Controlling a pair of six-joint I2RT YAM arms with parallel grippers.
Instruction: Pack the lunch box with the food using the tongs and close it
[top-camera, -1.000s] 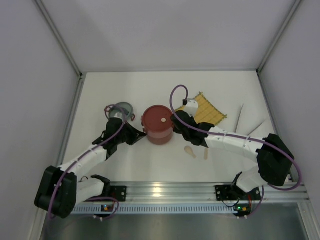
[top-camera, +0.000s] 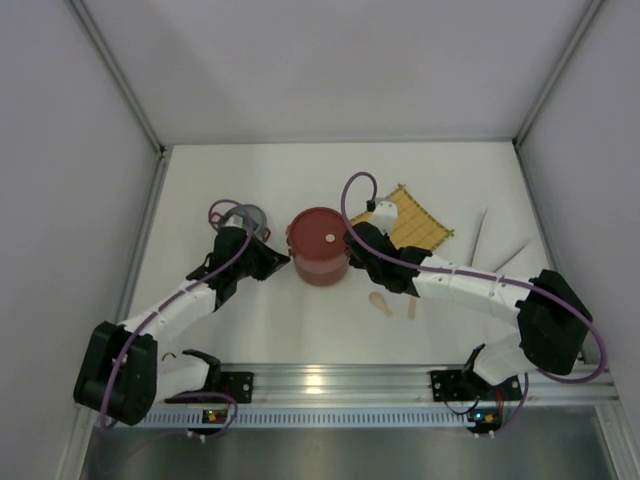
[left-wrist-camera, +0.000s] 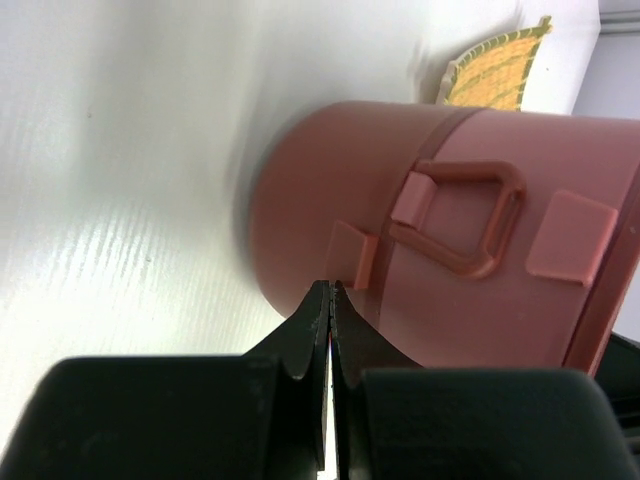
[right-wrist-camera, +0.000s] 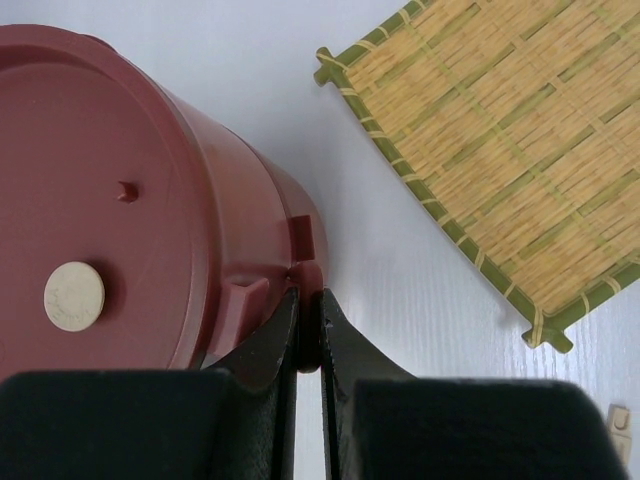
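Note:
The maroon lunch box (top-camera: 316, 238), round with a pale knob on its lid (right-wrist-camera: 110, 140), stands mid-table. My left gripper (top-camera: 286, 259) is at its left side, shut with nothing seen between the fingertips; in the left wrist view the tips (left-wrist-camera: 330, 290) lie by a side tab below a latch handle (left-wrist-camera: 487, 255). At the box's right side my right gripper is shut on a maroon part of the box, apparently a handle or latch.
A bamboo mat (top-camera: 420, 225) lies at the back right, with a wooden spoon (top-camera: 378, 300) and chopsticks (top-camera: 478, 235) nearby. A grey round item (top-camera: 252, 215) sits back left. The front middle table is clear.
My left gripper has shifted slightly upward in the top view, and the box's lid appears slightly shifted too. The right gripper looks nearly still.

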